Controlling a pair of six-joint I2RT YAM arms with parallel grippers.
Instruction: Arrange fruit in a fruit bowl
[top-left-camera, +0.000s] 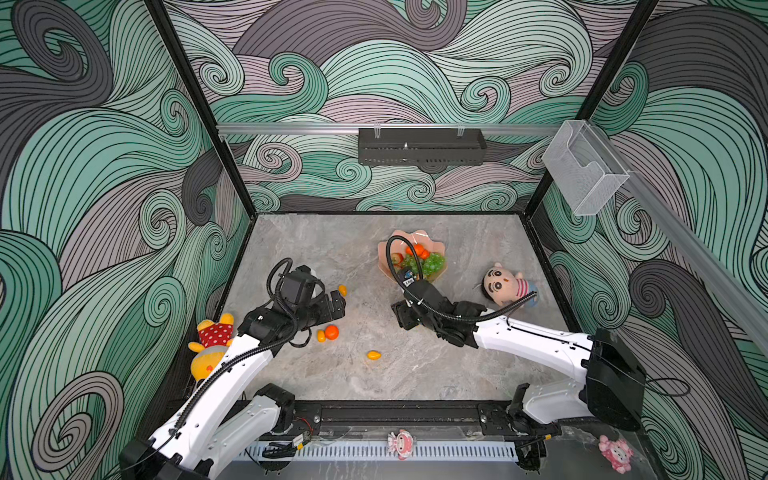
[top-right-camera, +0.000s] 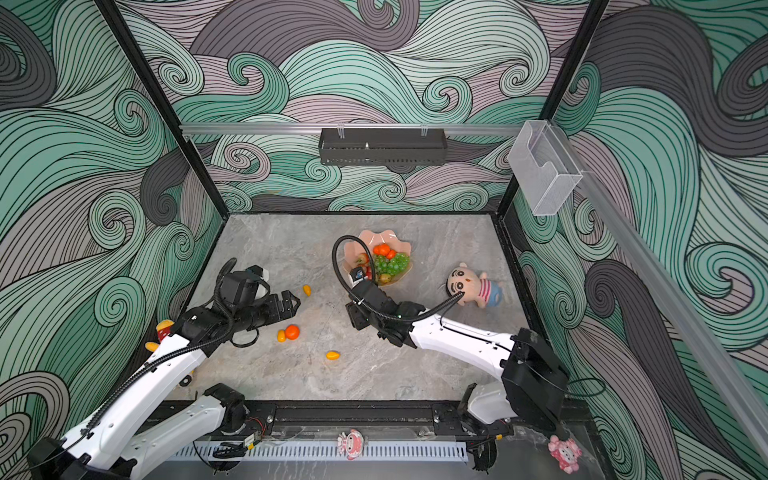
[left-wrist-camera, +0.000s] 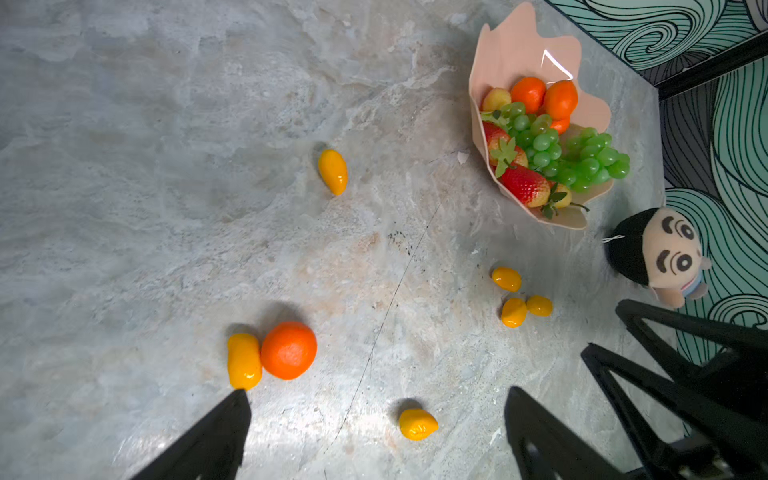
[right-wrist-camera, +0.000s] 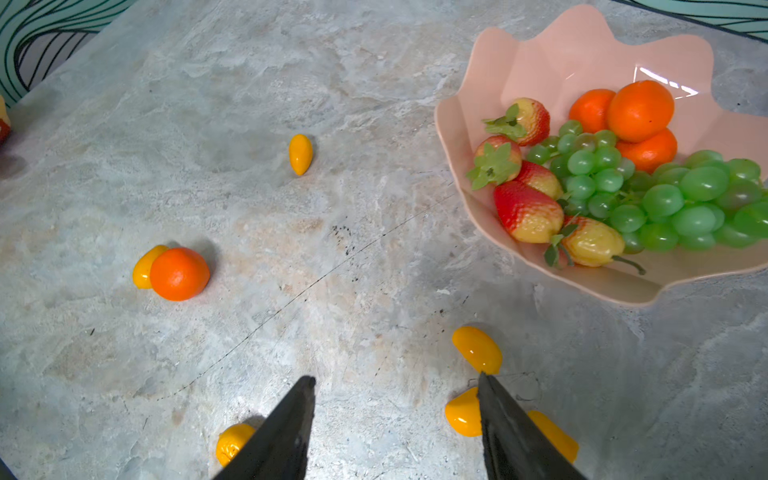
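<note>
A pink scalloped bowl (right-wrist-camera: 456, 132) at the back centre holds oranges (right-wrist-camera: 640, 110), green grapes (right-wrist-camera: 664, 200) and strawberries (right-wrist-camera: 528, 212). My left gripper hangs open and empty over the left table, above an orange (left-wrist-camera: 289, 349) and a yellow oval fruit (left-wrist-camera: 244, 360). My right gripper is open, empty, in front of the bowl, above three yellow fruits (right-wrist-camera: 476, 349); in the top views its arm hides these. Single yellow fruits lie left of the bowl (right-wrist-camera: 300, 154) and near the front (right-wrist-camera: 234, 441).
A doll (top-right-camera: 472, 288) lies right of the bowl, a plush toy (top-left-camera: 212, 344) at the left edge. A mesh basket (top-left-camera: 582, 172) hangs on the right rail and a dark rack (top-left-camera: 421, 144) at the back. The back-left table is clear.
</note>
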